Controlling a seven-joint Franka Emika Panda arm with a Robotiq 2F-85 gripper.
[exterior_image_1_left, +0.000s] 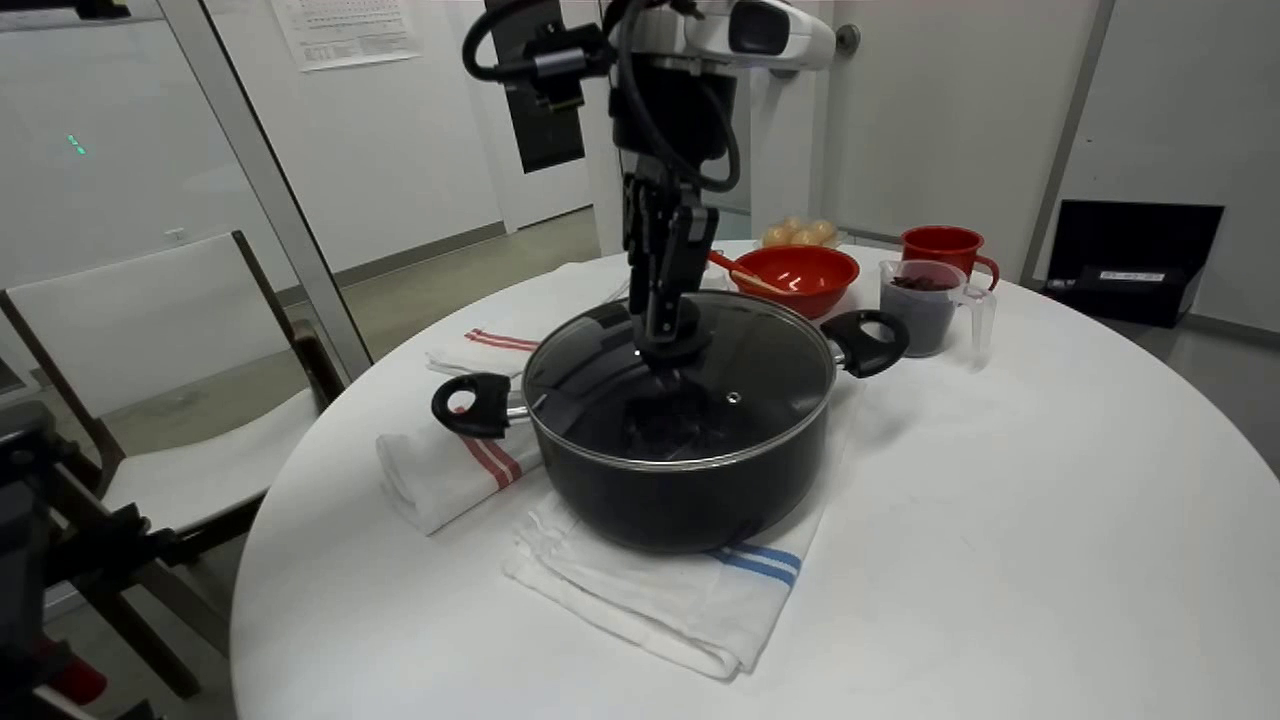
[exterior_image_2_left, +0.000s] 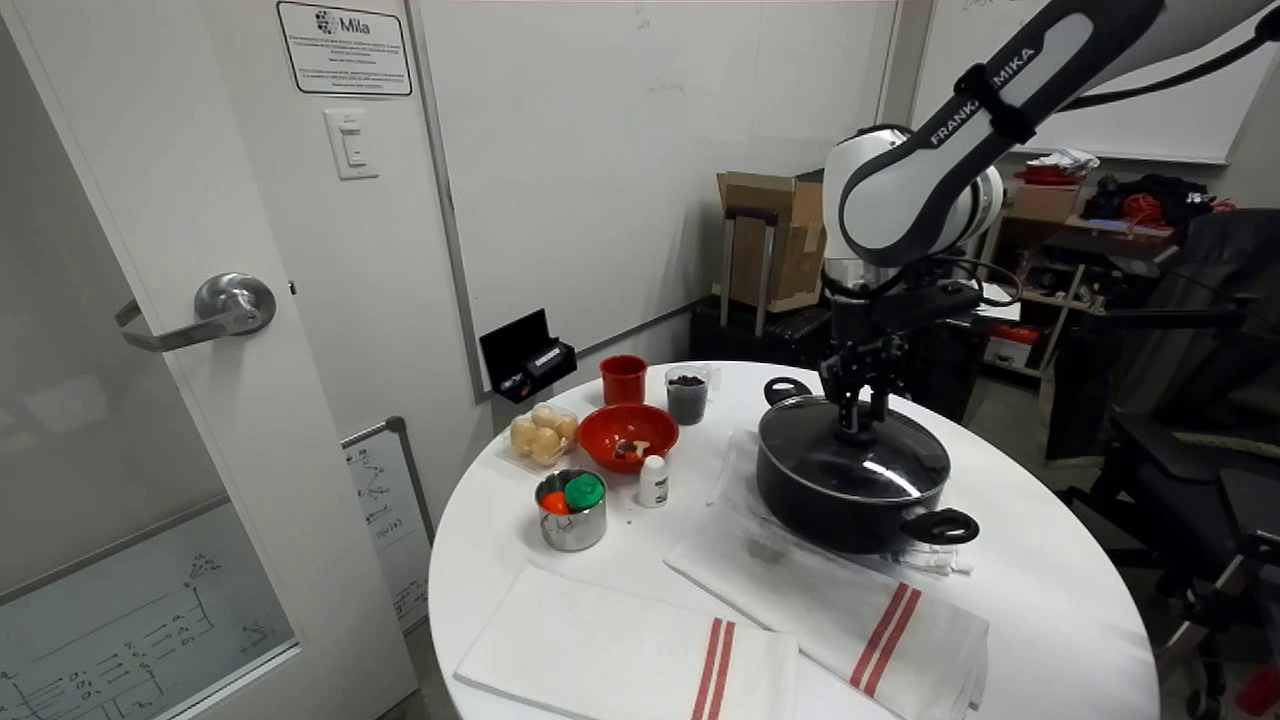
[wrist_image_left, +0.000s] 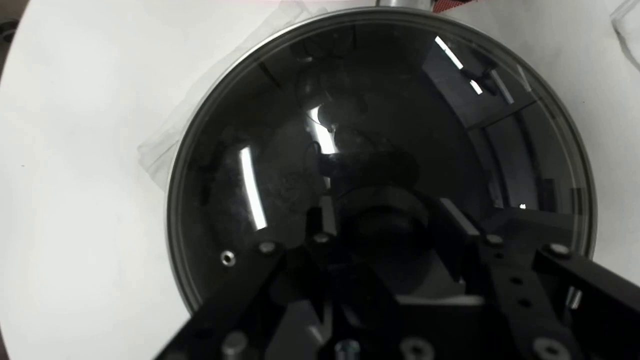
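Note:
A black two-handled pot sits on a folded white towel with blue stripes. Its dark glass lid lies on the rim, with a round black knob at the centre. My gripper points down over the lid, one finger on each side of the knob. Its fingers are part open; in the wrist view a gap shows between the knob and the right finger. Contact at the left finger is too dark to judge.
Behind the pot stand a red bowl, a red mug, a measuring cup, eggs, a metal pot and a white bottle. Red-striped towels lie beside it. The table's right side in exterior view 1 is clear.

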